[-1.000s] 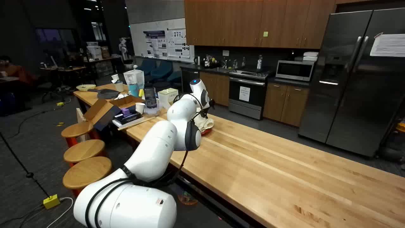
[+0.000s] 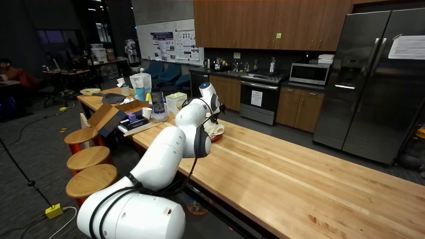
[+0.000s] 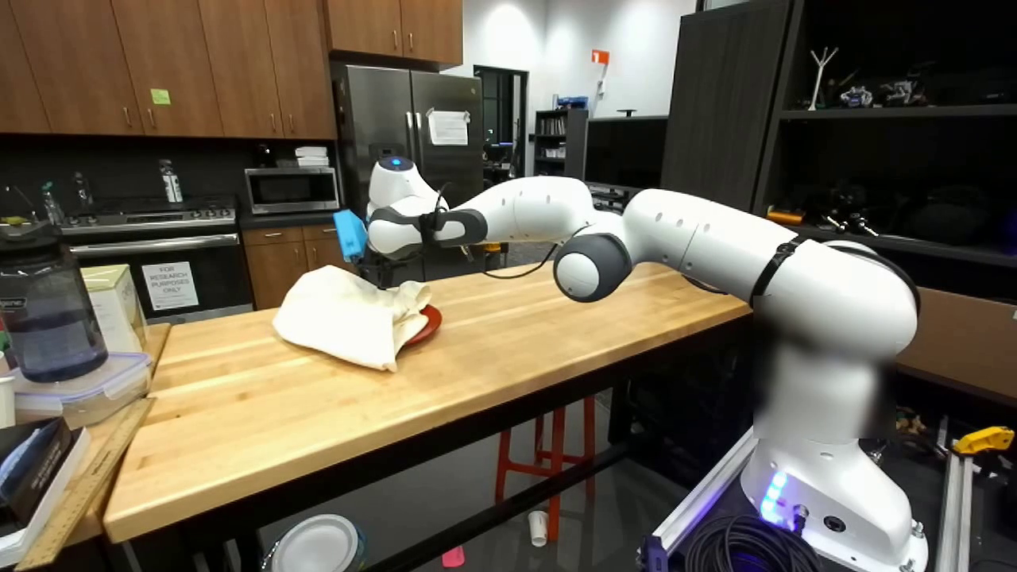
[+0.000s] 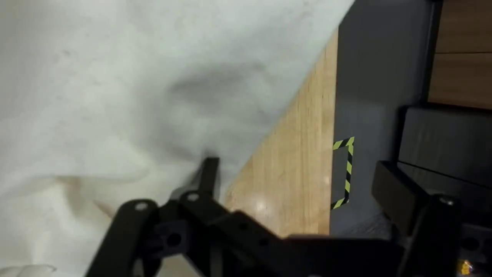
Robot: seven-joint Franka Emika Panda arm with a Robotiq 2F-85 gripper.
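A cream cloth (image 3: 348,313) lies rumpled in a heap on the wooden table, partly over a red plate (image 3: 426,329) whose edge shows at its right. Over the cloth's far side stands my gripper, its fingers wide apart. In the wrist view, one finger (image 4: 210,177) is in front of the cloth, and whether it touches is unclear. The other finger (image 4: 396,198) appears over the floor past the table edge. No cloth shows gripped between them. In exterior view 1 the arm hides much of the cloth (image 2: 215,128).
The table (image 2: 302,175) is bare over its long near stretch. Beyond the cloth, its far end holds a blender jar (image 3: 48,314), a plastic container (image 3: 95,386), a box (image 3: 116,310) and books. Stools (image 2: 91,179) stand along one side.
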